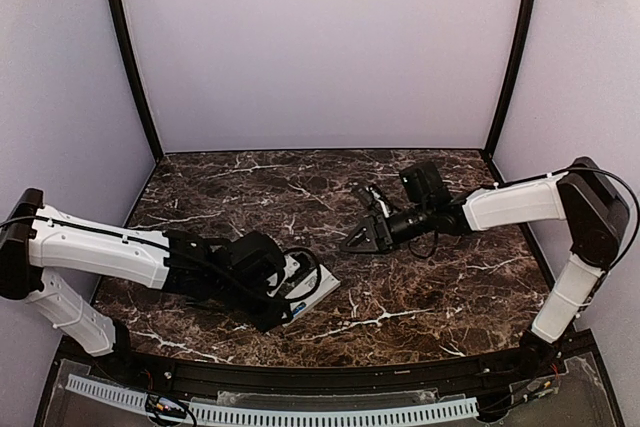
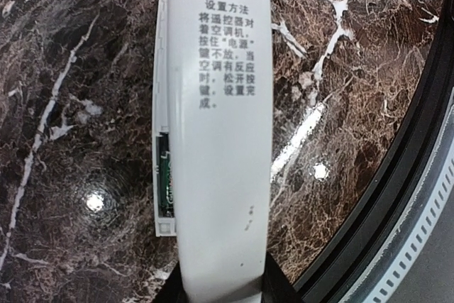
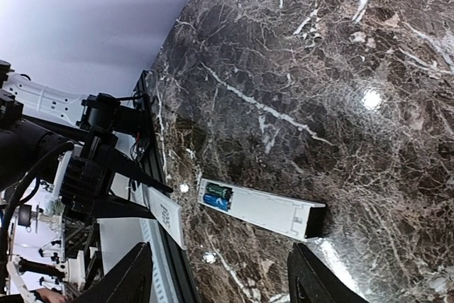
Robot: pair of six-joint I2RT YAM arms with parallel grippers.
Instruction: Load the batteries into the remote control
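The remote body lies on the marble table, its compartment showing a green battery and a blue battery at one end; in the left wrist view it is mostly hidden behind the white back cover (image 2: 220, 140). My left gripper is shut on that cover, holding it above and beside the remote toward the front edge. My right gripper (image 1: 365, 241) stands open over the table to the right of the remote, its fingers (image 3: 319, 278) framing nothing.
The front rail and edge (image 2: 390, 204) of the table lie close to my left gripper. The back and right of the table (image 1: 330, 177) are clear.
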